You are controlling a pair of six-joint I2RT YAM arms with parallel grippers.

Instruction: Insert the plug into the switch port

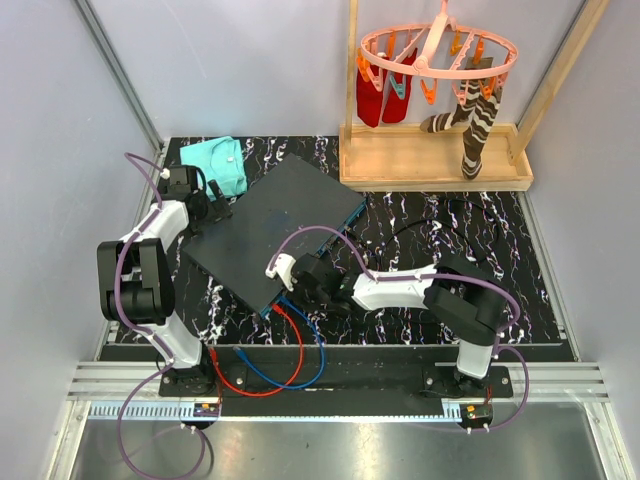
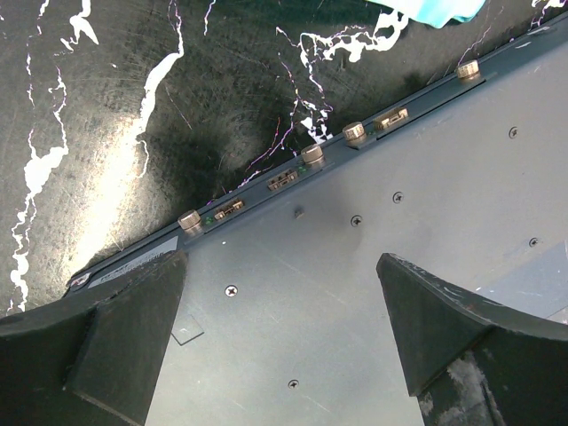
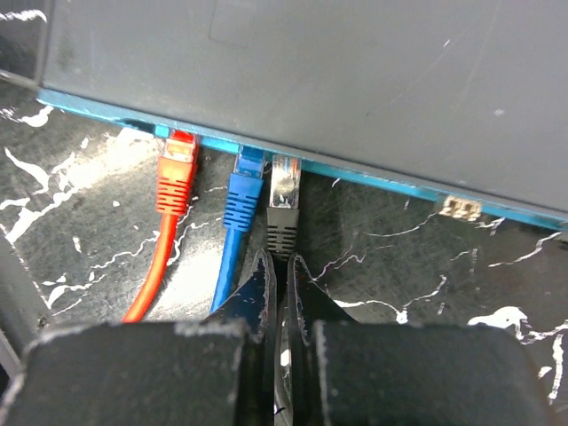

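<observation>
The dark switch [image 1: 275, 215] lies at an angle on the table, its blue-edged port side [image 3: 373, 173] facing front right. In the right wrist view a black plug [image 3: 282, 222] points at that edge, right of a blue plug. Its clear tip meets the edge, and more clear body shows than on its neighbours; how deep it sits is hidden. My right gripper is shut just behind its boot, with the cable trailing beneath the fingers. Over the switch's far-left side, my left gripper hangs open and empty.
Red [image 3: 173, 173] and blue [image 3: 241, 191] plugs sit in the edge, close left of the black one. A turquoise cloth [image 1: 215, 163] lies behind the switch. A wooden stand [image 1: 435, 175] with a hanger and socks occupies the back right.
</observation>
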